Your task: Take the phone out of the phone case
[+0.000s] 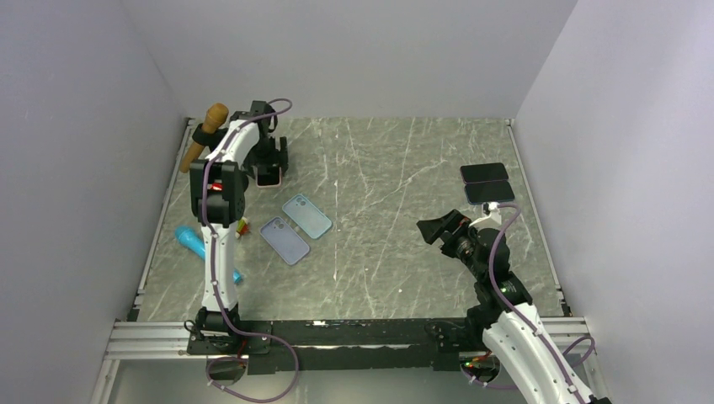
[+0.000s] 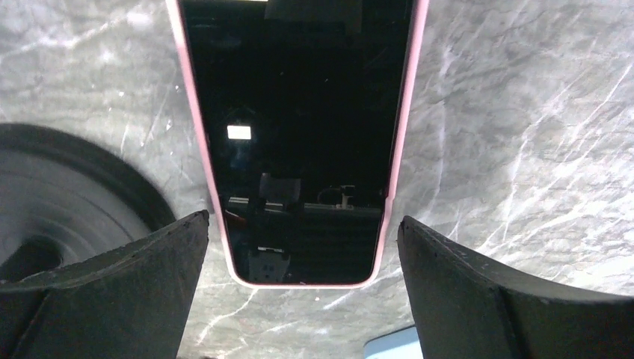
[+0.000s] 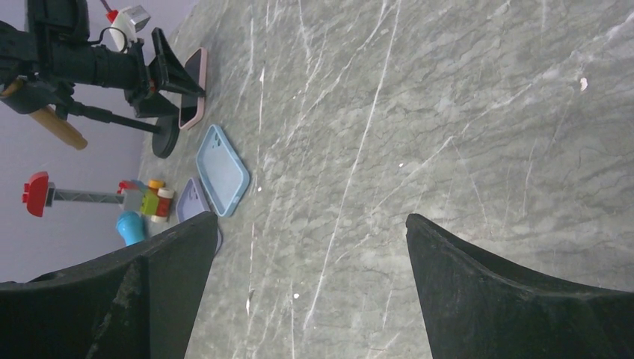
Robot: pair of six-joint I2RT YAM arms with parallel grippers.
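A phone with a dark screen and pink rim (image 2: 299,142) lies on the marble table at the back left, partly under my left arm in the top view (image 1: 269,178). My left gripper hovers over its lower end, open, one finger either side of the pink rim. Whether a case is on this phone I cannot tell. My right gripper (image 1: 434,227) stands open at the table's right, with empty table between its fingers in the right wrist view.
A light-blue case (image 1: 306,215) and a lavender case (image 1: 285,240) lie left of centre. A blue object (image 1: 189,241), a wooden tool (image 1: 192,151) and small toys crowd the left edge. Two dark phones (image 1: 486,183) lie at the back right. The centre is clear.
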